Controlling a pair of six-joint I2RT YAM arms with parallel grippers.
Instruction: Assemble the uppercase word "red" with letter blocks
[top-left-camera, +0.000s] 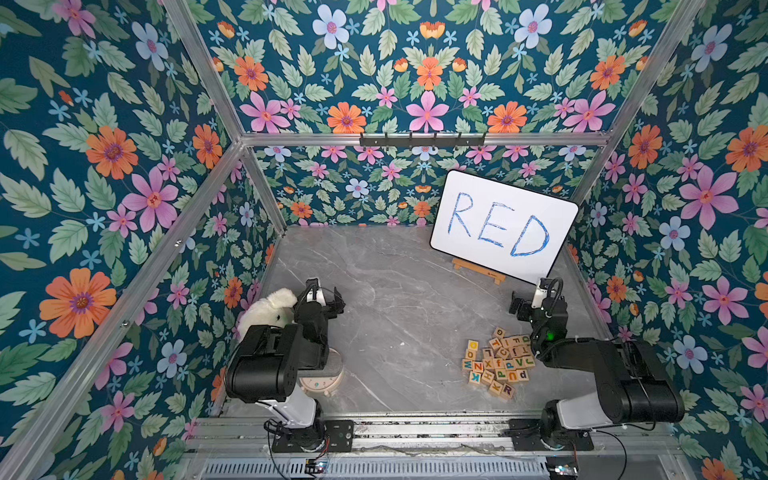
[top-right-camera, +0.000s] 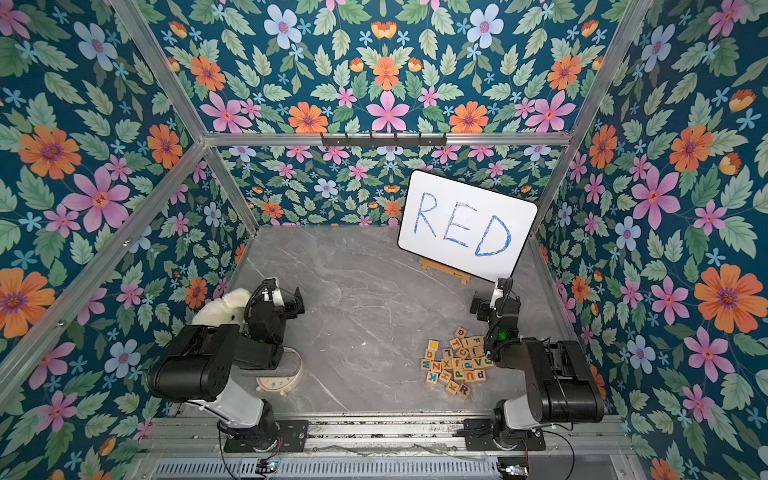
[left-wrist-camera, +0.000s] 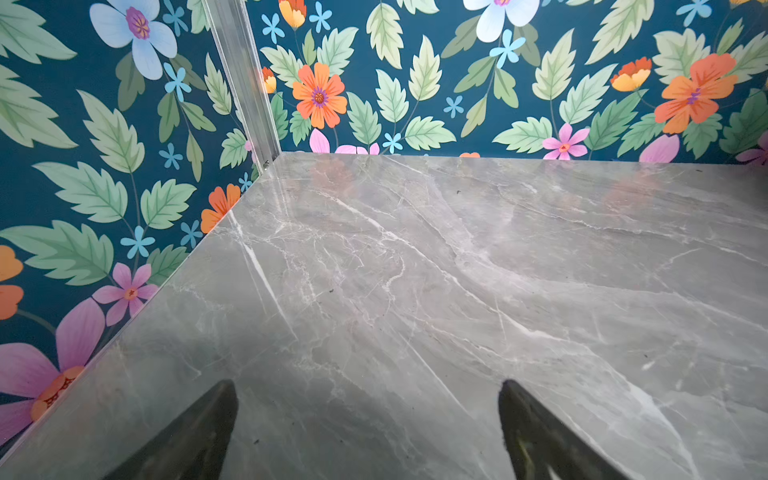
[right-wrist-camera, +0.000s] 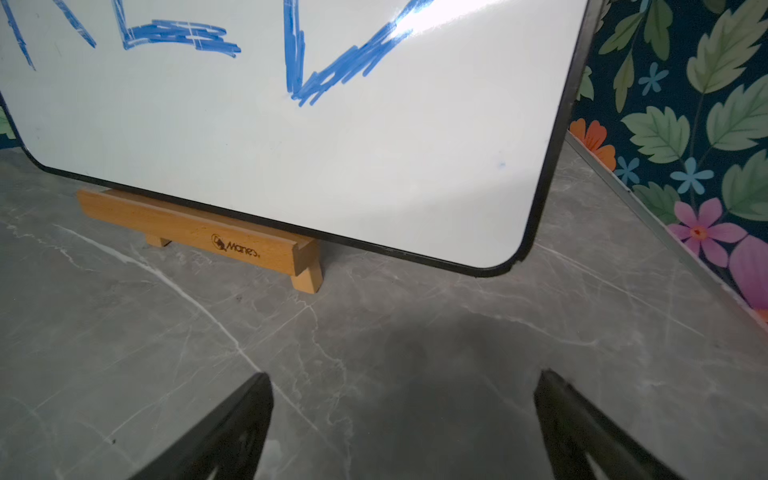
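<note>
Wooden letter blocks (top-left-camera: 500, 364) lie in a loose cluster on the front right of the table, several of them tilted at odd angles. An R block (top-left-camera: 507, 389) shows at the cluster's front edge; I cannot make out E and D for sure. My right gripper is open and empty, just behind the blocks and facing the whiteboard. On the left side, my left gripper also stands open above bare table, far from the blocks. A whiteboard (top-left-camera: 504, 225) with RED handwritten in blue leans at the back right.
The whiteboard rests on a wooden stand (right-wrist-camera: 192, 228). A white plush toy (top-left-camera: 276, 308) and a round, light-rimmed object (top-right-camera: 281, 380) sit by the left arm, partly hidden by it. Bare grey tabletop (top-left-camera: 392, 312) fills the middle.
</note>
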